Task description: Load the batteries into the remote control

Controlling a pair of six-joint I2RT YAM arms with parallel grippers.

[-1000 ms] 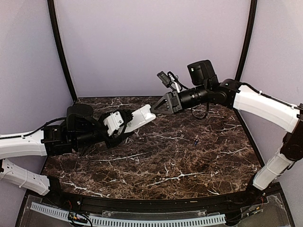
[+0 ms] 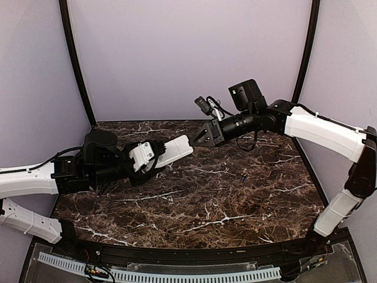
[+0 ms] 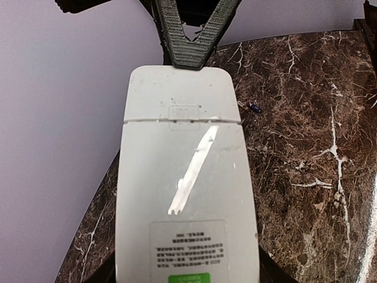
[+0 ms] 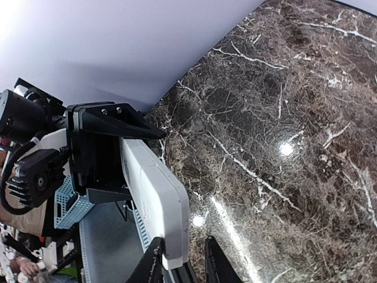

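Observation:
A white remote control [image 3: 182,153] is held in the air by my left gripper [image 2: 158,151], which is shut around its body. Its back faces the left wrist camera, showing a printed label and a seam across the far part, where a cover [image 3: 182,94] sits; the seam looks narrow. At that far end is my right gripper, its dark fingers [image 4: 152,259] apart and one close against the remote's end; whether they touch is unclear. A small dark blue piece, perhaps a battery [image 2: 243,177], lies on the table. The battery compartment's inside is hidden.
The brown marbled table [image 2: 206,206] is mostly bare below both arms. Pale walls [image 2: 188,59] stand at its back and sides. A perforated light strip [image 2: 159,276] runs along the front edge.
My right gripper has shifted slightly left and down around the remote's end. That end showed a stepped outline a second ago and now looks smooth. The left arm and remote's body hold still.

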